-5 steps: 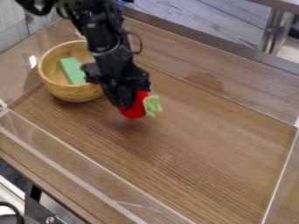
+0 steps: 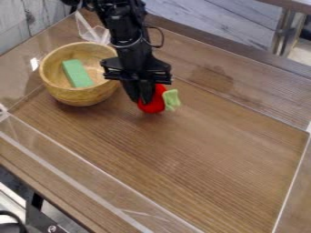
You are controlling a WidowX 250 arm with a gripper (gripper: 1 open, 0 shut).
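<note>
The black arm comes down from the top centre, its gripper (image 2: 144, 91) shut on a red object (image 2: 152, 105) that has a pale green part (image 2: 172, 100) on its right side. To the left is a light wooden bowl (image 2: 54, 71) holding a green block (image 2: 75, 74). The red object is outside the bowl, just to its right; whether it touches the table is unclear.
The wooden table (image 2: 183, 173) is clear across its front and right. A pale wall stands behind it, and a rail runs at the top right. Dark cables lie at the lower left corner.
The gripper has moved back, away from the camera, with the red object still in it. The bowl and green block look unmoved.
</note>
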